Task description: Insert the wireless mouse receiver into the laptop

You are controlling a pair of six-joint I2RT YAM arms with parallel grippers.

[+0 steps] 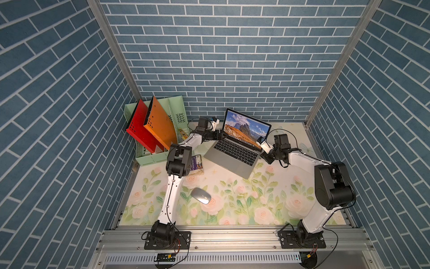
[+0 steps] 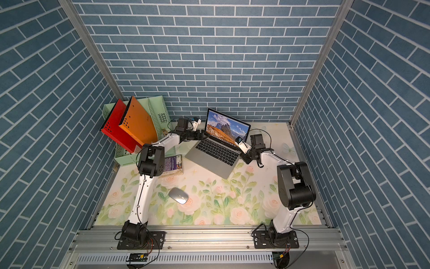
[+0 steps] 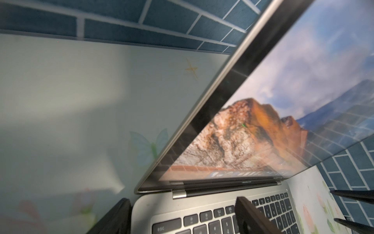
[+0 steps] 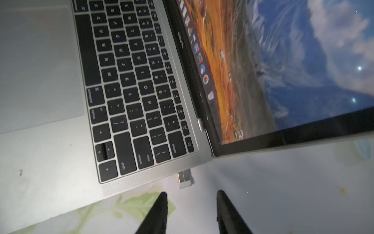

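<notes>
The silver laptop (image 1: 227,162) stands open on the table. In the right wrist view a small metal receiver (image 4: 184,180) projects from the laptop's right edge, near the delete key; how deeply it sits cannot be told. My right gripper is open just outside that edge, empty, with the receiver in front of its fingertips. My left gripper is open at the laptop's rear left corner by the hinge, with the body edge and top keys between or behind its fingers. A grey mouse (image 1: 200,195) lies on the table in front.
A pale green organiser (image 1: 145,159) with red (image 1: 141,127) and orange (image 1: 159,125) boards fills the back left. A small box (image 1: 196,165) lies beside the laptop's left side. The table's front middle and far right are mostly clear.
</notes>
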